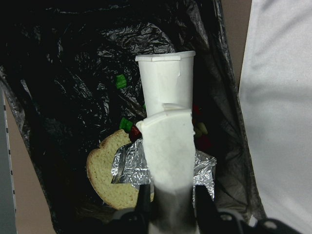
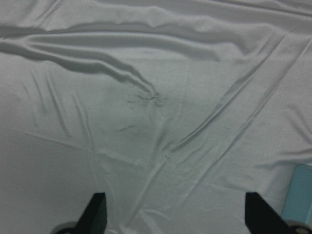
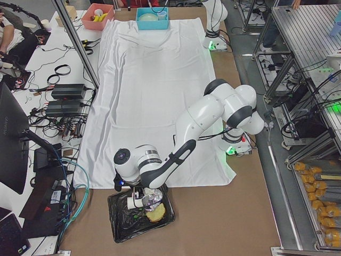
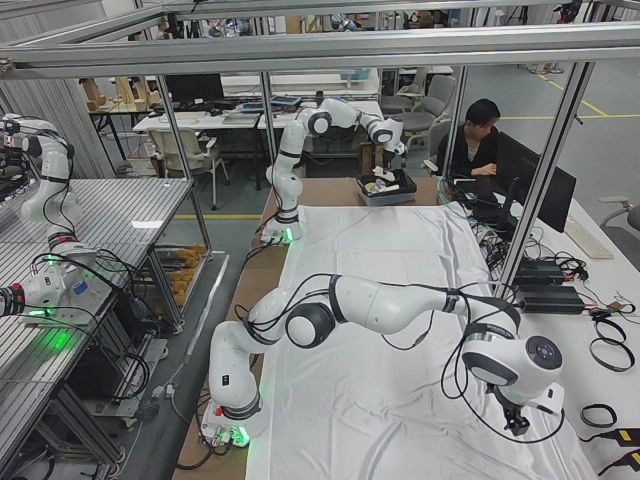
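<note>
A black-lined bin (image 3: 120, 224) holds a white paper cup (image 1: 165, 78), crumpled foil (image 1: 127, 165), a bread slice (image 1: 100, 180) and small green and red bits. My left gripper is over the bin, shut on a white paper piece (image 1: 168, 146), which hangs above the cup and foil. In the right wrist view my right gripper stands open above the white cloth (image 2: 165, 126), nothing between its fingers.
The cloth covers most of the table, with bare brown board around the bin. A blue container (image 3: 152, 24) and a pink container (image 3: 97, 16) stand at the far end. A monitor and cables line the side.
</note>
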